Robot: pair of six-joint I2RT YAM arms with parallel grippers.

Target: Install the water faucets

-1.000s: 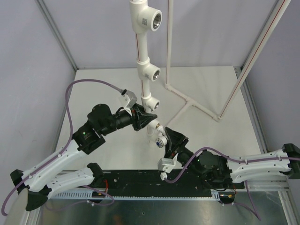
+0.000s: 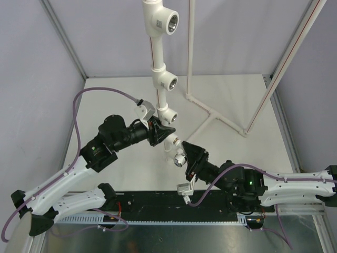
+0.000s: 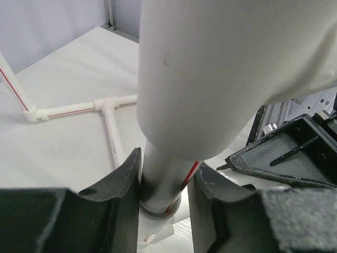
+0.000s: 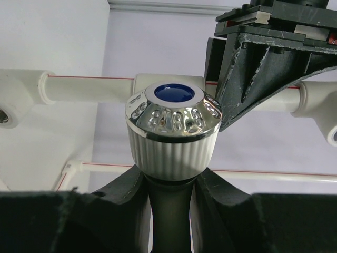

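The white pipe column (image 2: 159, 49) with tee sockets stands upright in the middle. My left gripper (image 2: 165, 129) is around the column near its lower tee; in the left wrist view the pipe (image 3: 163, 174) runs down between its fingers, and whether they grip it is unclear. My right gripper (image 2: 187, 154) is shut on a faucet (image 2: 180, 158), held beside the lowest socket. In the right wrist view the faucet's ribbed white-and-chrome handle with a blue cap (image 4: 174, 121) sits above the fingertips.
A white pipe frame (image 2: 213, 112) stands behind on the white board (image 2: 105, 95). Side walls with metal rails bound the area. The board's back left is clear.
My right gripper and the faucet have shifted slightly, the handle's blue cap turning out of the top view. The column leans a little further left; my left gripper has barely moved.
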